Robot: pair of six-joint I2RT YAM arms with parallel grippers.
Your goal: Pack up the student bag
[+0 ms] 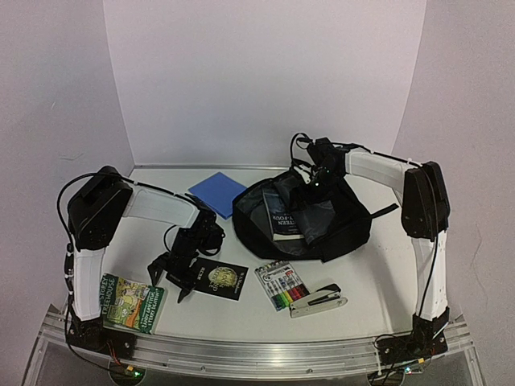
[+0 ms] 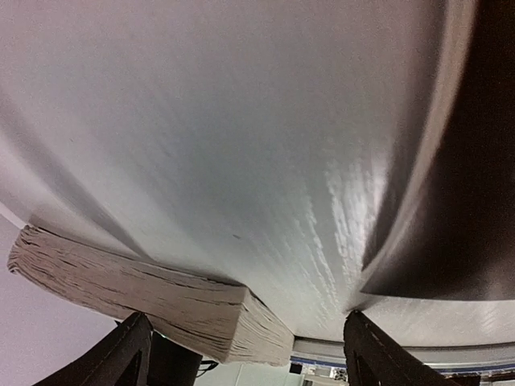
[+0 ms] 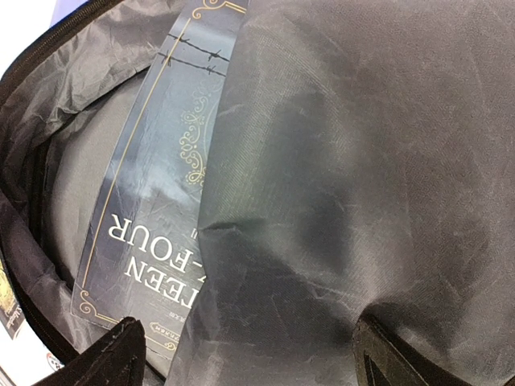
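The black bag [image 1: 251,233] lies open on the table, with a dark blue book [image 1: 282,221] inside it. My right gripper stands open in the bag, grey lining [image 3: 306,201] stretching between and beneath its fingers. On the left, my left gripper [image 1: 167,286] is low and open, between a green book [image 1: 133,304] and a black book [image 1: 221,279]. The left wrist view has the thick page edge [image 2: 185,305] of a book near the left finger, reaching in between the fingers. Marker pens [image 1: 282,284] and a stapler [image 1: 319,301] lie in front of the bag.
A flat blue folder [image 1: 216,193] lies behind, left of the bag. A metal rail [image 1: 265,354] runs along the front edge. The table right of the stapler is clear. A strap [image 1: 385,211] sticks out from the bag's right side.
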